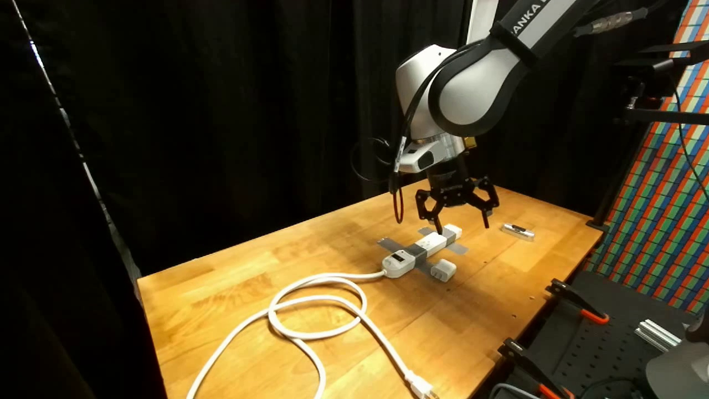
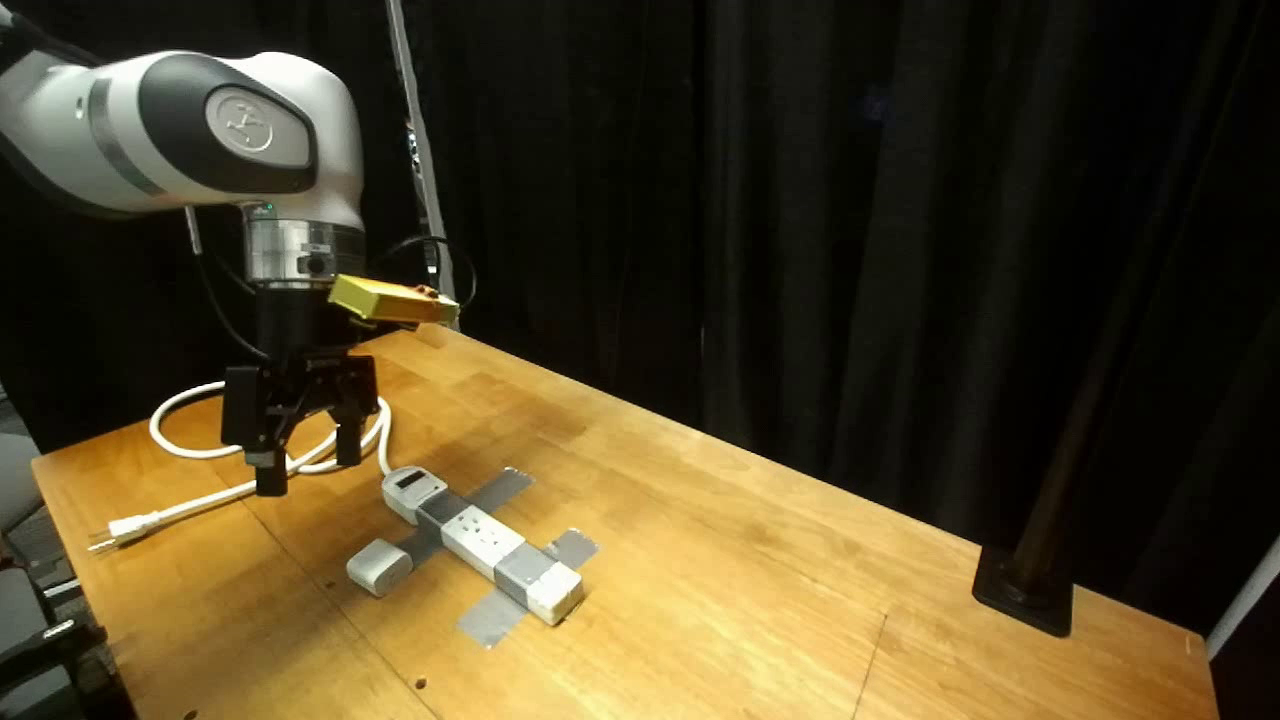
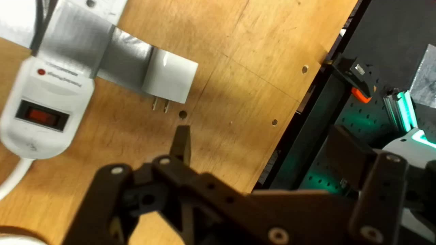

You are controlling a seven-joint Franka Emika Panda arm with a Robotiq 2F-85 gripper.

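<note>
A white power strip lies on the wooden table, held down by grey tape. Beside it rests a small white plug adapter, unplugged; in the wrist view two metal prongs stick out of the adapter. My gripper is open above the table with nothing between its fingers. From the other side, in exterior view 2, the gripper hangs clear of the tabletop, apart from the adapter. The wrist view puts one finger below the adapter's prongs, not touching them.
The strip's white cord loops over the table, ending in a plug near the front edge. A small white bar-shaped object lies at the right. Clamps grip the table edge. Open tabletop stretches beyond the strip.
</note>
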